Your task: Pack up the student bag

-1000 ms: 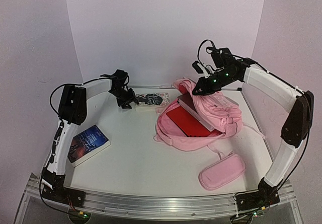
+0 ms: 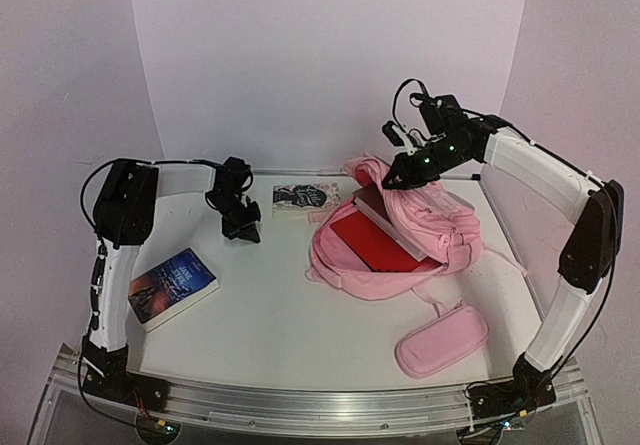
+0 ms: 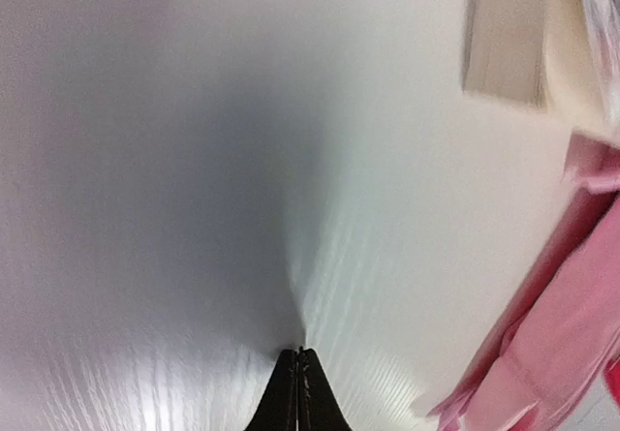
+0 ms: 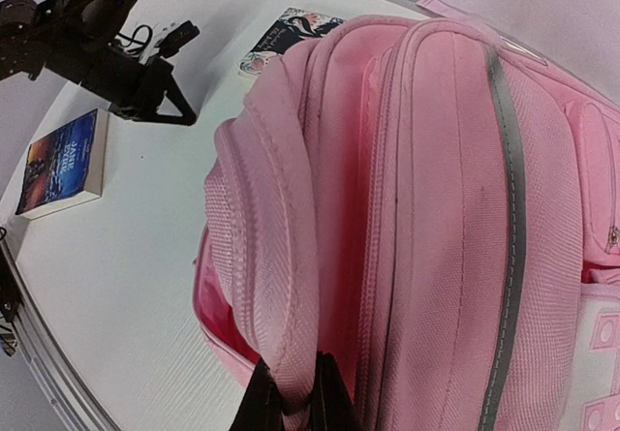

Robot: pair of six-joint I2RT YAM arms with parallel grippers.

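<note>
In the top view the Little Women book [image 2: 306,197] lies flat at the back of the table, left of the pink bag [image 2: 345,277]. Its corner [image 3: 509,44] shows at the upper right of the left wrist view, apart from my left gripper, which is shut with nothing between its fingers. My right gripper is shut on the bag's pink edge [image 4: 281,286], holding the flap up. Inside the bag rest a red folder [image 2: 372,245] and a paler item beside it. The Jane Eyre book [image 2: 172,288] lies at the left.
A pink pencil case [image 2: 442,342] lies in front of the bag at the right. Bare table [image 2: 255,315] spreads across the middle and front. Behind the books a wall [image 2: 330,65] closes off the back.
My left gripper has moved toward the near left, away from the Little Women book, which shifted very slightly right. My right arm and the bag are still.
</note>
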